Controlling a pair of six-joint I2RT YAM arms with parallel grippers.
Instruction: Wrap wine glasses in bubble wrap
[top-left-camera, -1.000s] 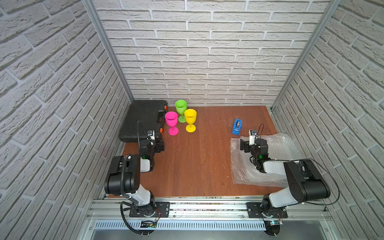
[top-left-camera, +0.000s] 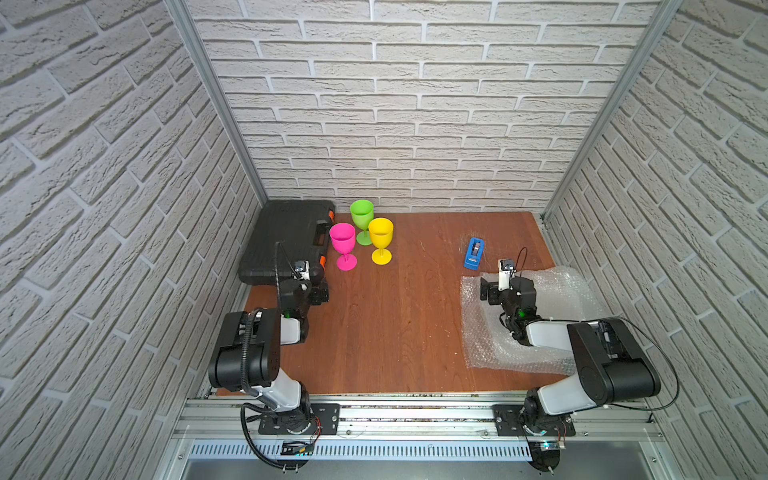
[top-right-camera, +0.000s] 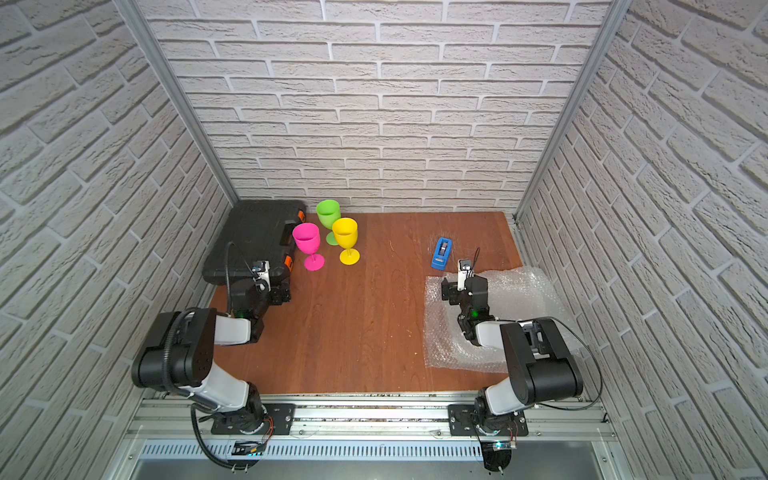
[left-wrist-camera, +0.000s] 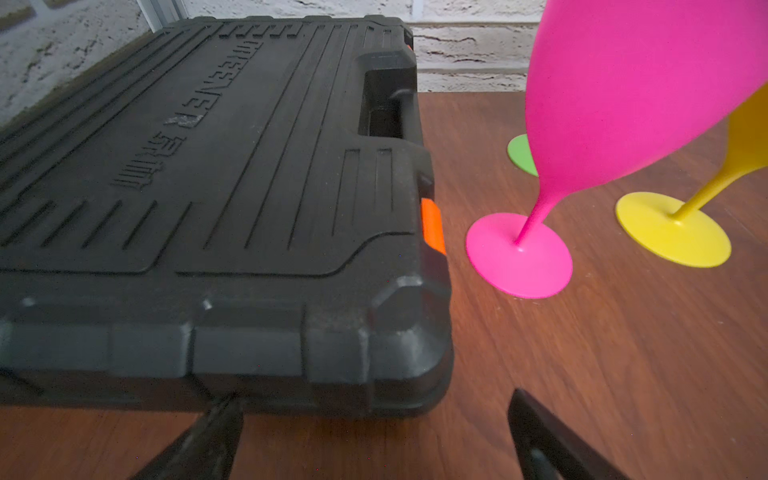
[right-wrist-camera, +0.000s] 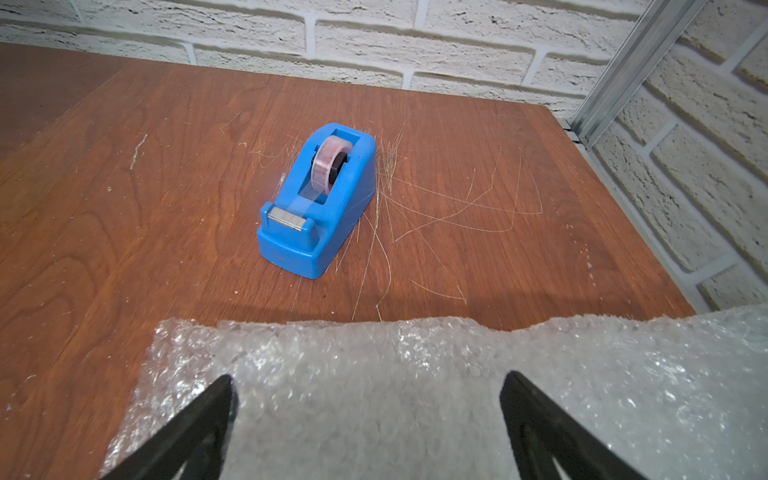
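Observation:
Three plastic wine glasses stand upright at the back left of the table: pink (top-left-camera: 343, 234), yellow (top-left-camera: 381, 232) and green (top-left-camera: 361, 211), the green one partly behind the others. Bubble wrap (top-left-camera: 496, 344) lies flat over the right side, partly hidden by the right arm. In front of the black case my left gripper is open and empty, short of the pink glass. Above the bubble wrap, my right gripper is also open, with nothing held between its fingers.
A blue tape dispenser (right-wrist-camera: 316, 200) stands just behind the bubble wrap. The black case (left-wrist-camera: 240, 160) fills the back left corner, close beside the pink glass. Bare wood table (top-left-camera: 400, 328) spreads across the middle between both arms.

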